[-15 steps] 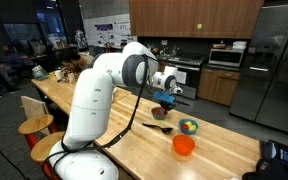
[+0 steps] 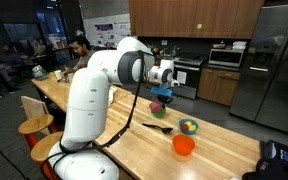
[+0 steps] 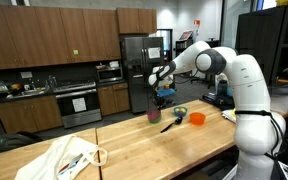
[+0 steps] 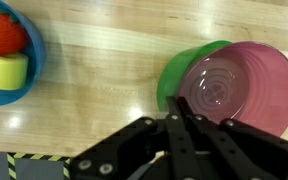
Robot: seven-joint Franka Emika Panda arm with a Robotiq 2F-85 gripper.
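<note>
A pink bowl (image 4: 246,88) hangs tilted over a green bowl (image 4: 174,72) in the wrist view, hiding most of it. My gripper is shut on the pink bowl's near-left rim; the rest of the bowl sticks out to the right. Exterior view 1 has the pink bowl (image 2: 163,91) just above the green bowl (image 2: 157,109), which rests on the table. From exterior view 2 the gripper is small, and its grip is hard to make out there.
A blue bowl (image 2: 189,127) stands to the right, holding a red strawberry (image 4: 4,33) and a yellow piece (image 4: 7,72). Closer to the front is an orange bowl (image 2: 184,145). A dark utensil-like object (image 2: 157,128) lies nearby. The front right of the table has dark and white things lying on it.
The gripper has risen slightly, and the pink bowl has come up with it and tilted. Green now shows beneath, where earlier the pink bowl sat low.
</note>
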